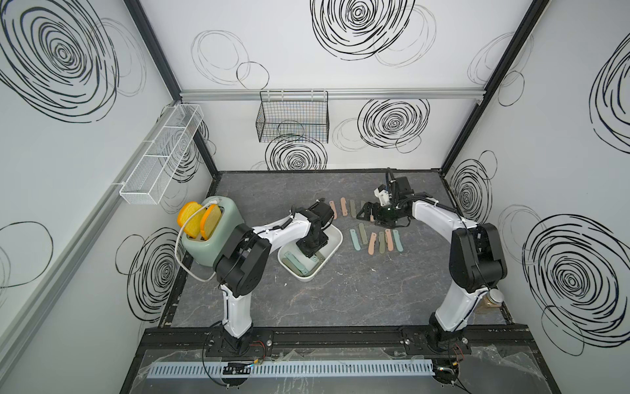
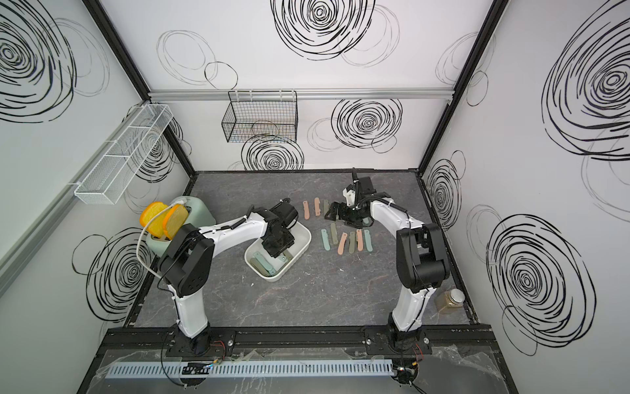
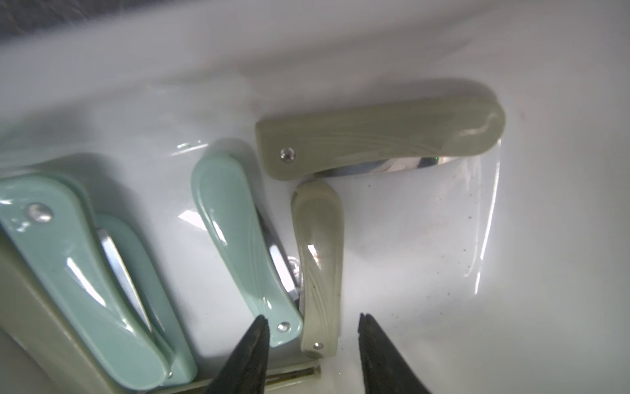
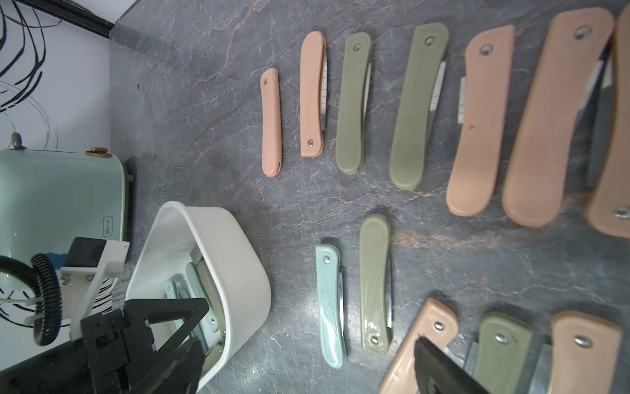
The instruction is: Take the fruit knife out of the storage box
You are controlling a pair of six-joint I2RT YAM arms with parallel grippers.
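The white storage box (image 1: 332, 244) stands left of the table's middle, with several folded fruit knives inside. My left gripper reaches down into it, its fingers parted. Between the fingertips, as the left wrist view has it, appear the lower ends of an olive knife (image 3: 317, 262) and a mint knife (image 3: 242, 243); neither looks clamped. Another olive knife (image 3: 380, 134) lies across beyond them, and a larger mint knife (image 3: 82, 282) sits at the left. Over the table right of the box, my right gripper is open and empty.
Folded knives lie in two rows right of the box, among them a small pink knife (image 4: 271, 124) and a mint knife (image 4: 330, 305). A green appliance with yellow pieces (image 1: 208, 220) stands left. The front of the table (image 1: 367, 295) is clear.
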